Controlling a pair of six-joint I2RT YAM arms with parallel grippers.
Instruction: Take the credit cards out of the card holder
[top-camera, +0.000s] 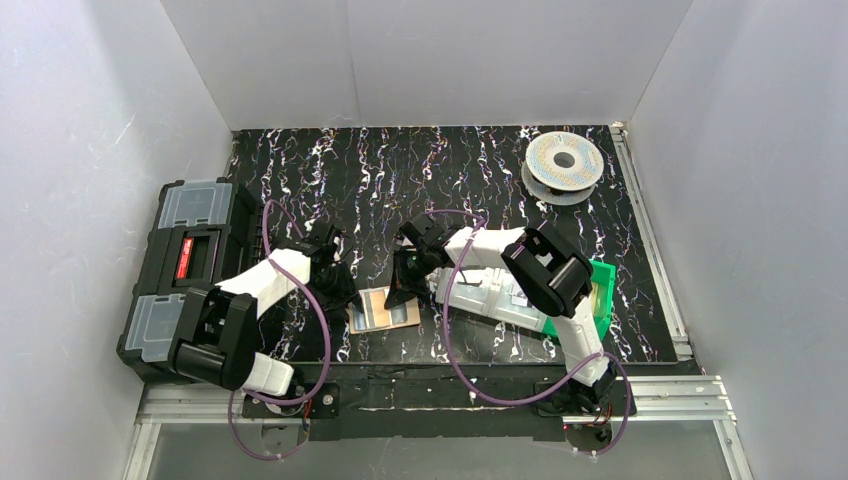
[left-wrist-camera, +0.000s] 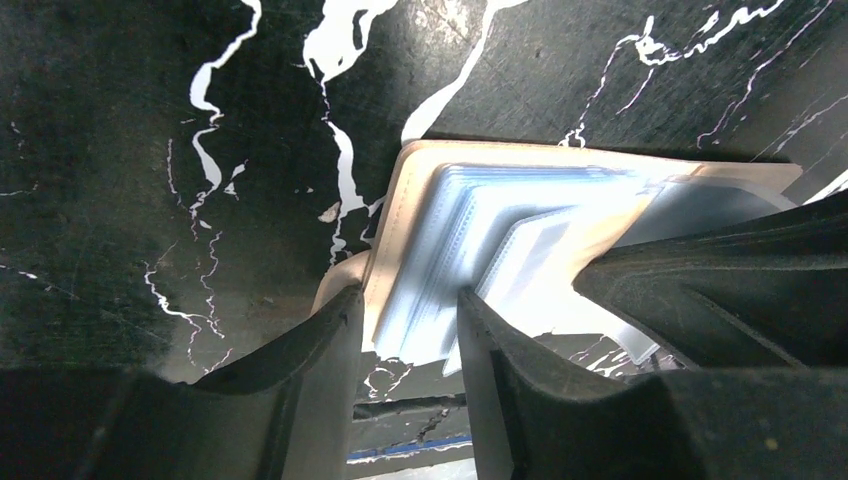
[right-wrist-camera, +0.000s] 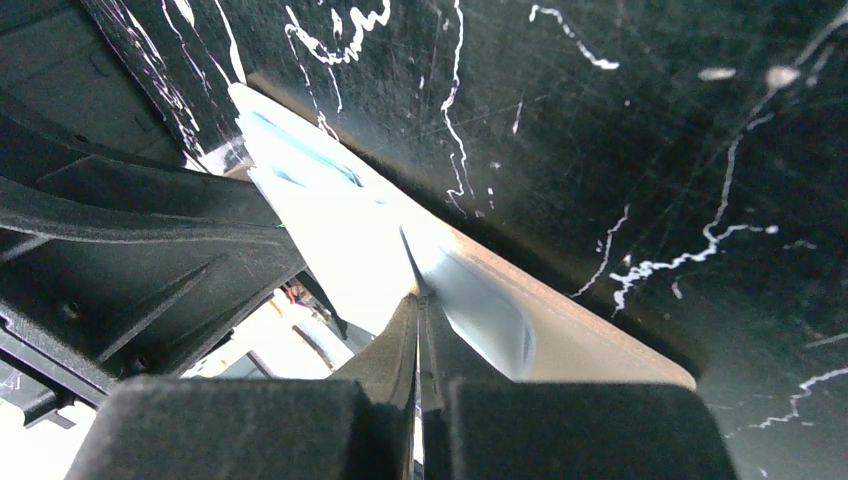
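Note:
The card holder (top-camera: 373, 324) lies spread open near the table's front edge, its beige cover (right-wrist-camera: 600, 350) flat and its clear bluish sleeves (left-wrist-camera: 450, 240) partly lifted. My left gripper is over the holder's left end with fingers apart; the cover's edge and sleeves show in the gap. Over the middle of the holder, my right gripper is shut, its tips at the edge of a raised clear sleeve (right-wrist-camera: 465, 300). Whether that edge is pinched cannot be told. Glare and the sleeves hide any card.
White boxes (top-camera: 493, 296) and a green bin (top-camera: 605, 290) stand under and beside the right arm. A black toolbox (top-camera: 165, 265) is at the left, a reel (top-camera: 540, 160) at the back right. The table's rear middle is clear.

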